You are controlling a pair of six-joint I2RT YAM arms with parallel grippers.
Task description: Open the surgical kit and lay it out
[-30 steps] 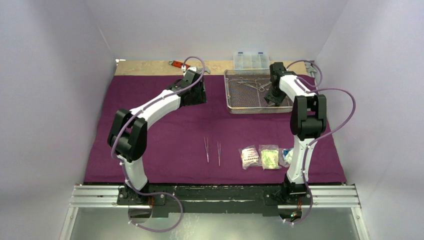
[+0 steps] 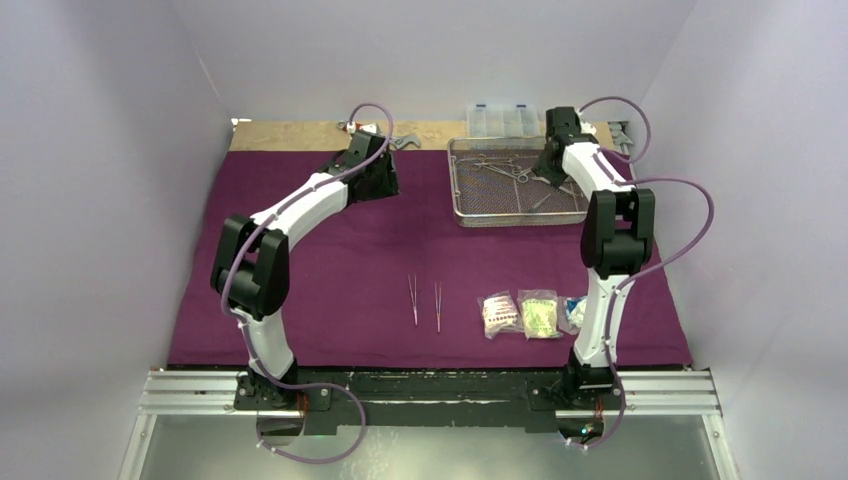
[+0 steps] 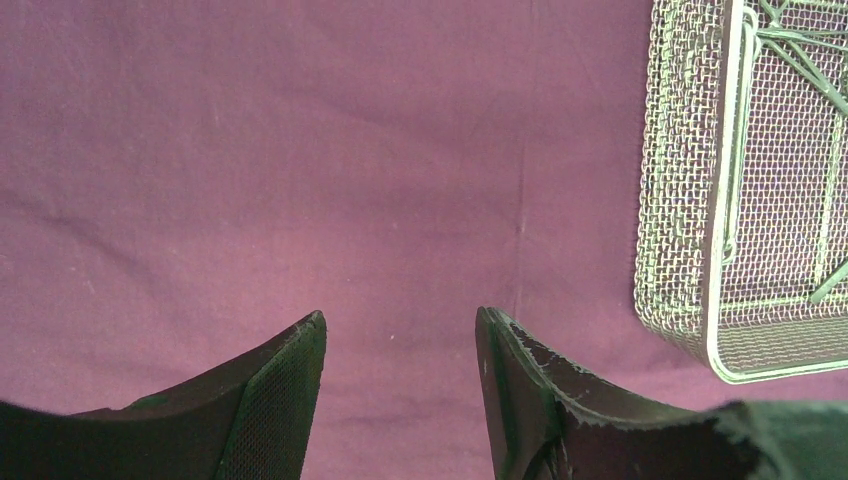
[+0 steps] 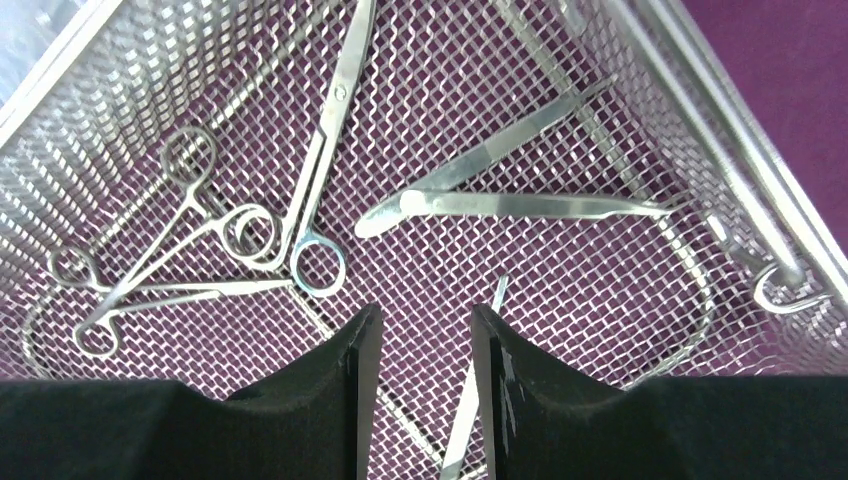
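Note:
The mesh tray [image 2: 480, 218] stands at the back right, holding scissors [image 4: 340, 90], clamps [image 4: 150, 250], scalpel handles [image 4: 520, 205] and a slim strip-like instrument [image 4: 465, 420]. My right gripper hangs over the tray, fingers part open, the slim instrument below them; I cannot tell anything is held. My left gripper is open above bare cloth left of the tray. Two tweezers [image 2: 414, 300] lie apart at the front centre.
Packaged bundles [image 2: 539, 315] lie at the front right. A clear compartment box [image 2: 490, 122] and a wrench [image 2: 405, 141] rest on the back board. The left half of the purple cloth is clear.
My left gripper has shifted slightly left and back. My right gripper has moved up and back over the tray from lower within it.

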